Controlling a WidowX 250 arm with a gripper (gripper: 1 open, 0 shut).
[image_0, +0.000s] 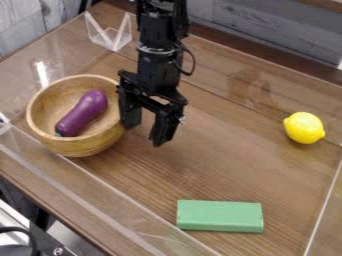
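Note:
My gripper hangs open over the table, just right of a wooden bowl, its left finger close to the bowl's rim. A purple eggplant lies inside the bowl. Nothing shows between the fingers.
A yellow lemon lies at the right, and a green block at the front right. The middle and back right of the wooden table are clear. A clear plastic object stands at the back left.

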